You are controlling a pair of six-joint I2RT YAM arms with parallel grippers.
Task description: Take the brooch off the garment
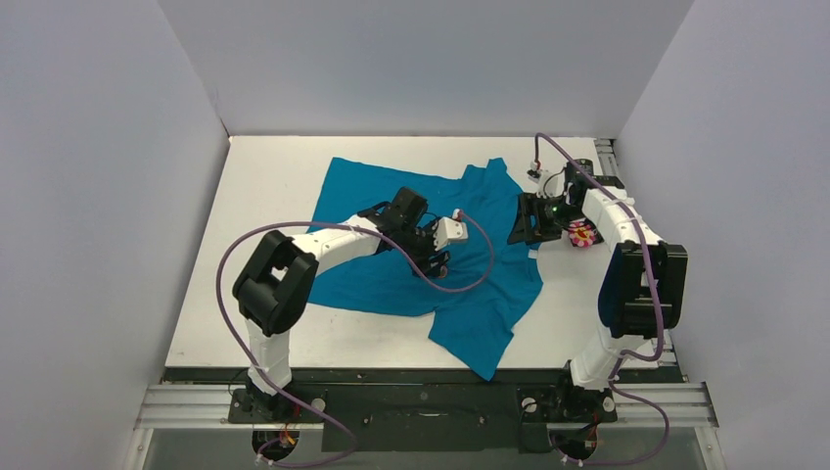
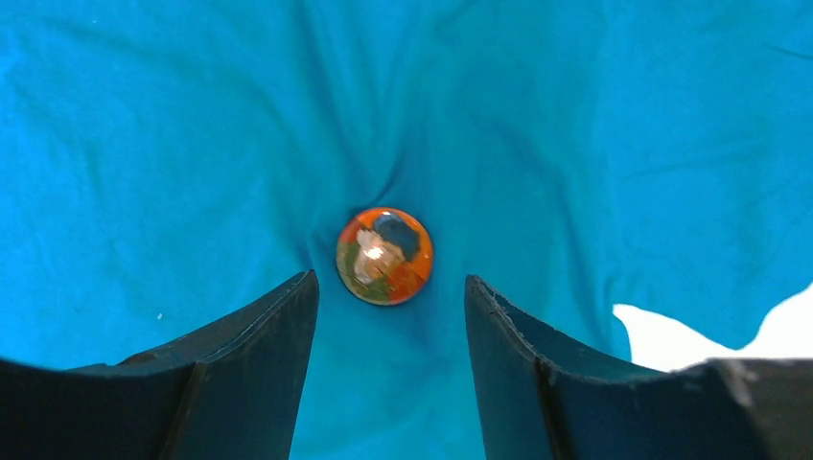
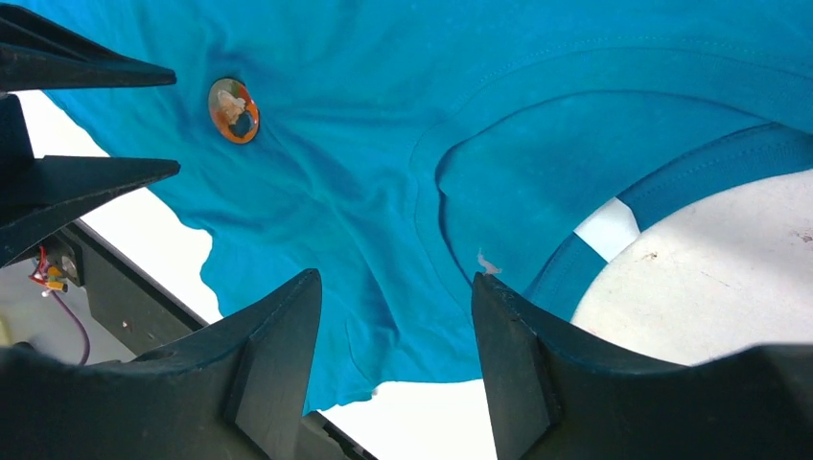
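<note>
A round brooch in orange, green and dark tones lies on the blue garment. In the left wrist view it appears just beyond the tips of my left gripper, in line with the gap. That gripper's fingers stand apart with nothing held. From the right wrist view, the left fingers are just to the left of the brooch, not around it. My right gripper is open and empty over the garment's collar end, away from the brooch. The top view shows the brooch mostly covered by the left gripper.
Under the right arm sits a small box with a flower pattern, partly hidden. White table is bare to the left of the garment. Purple cables loop over both arms.
</note>
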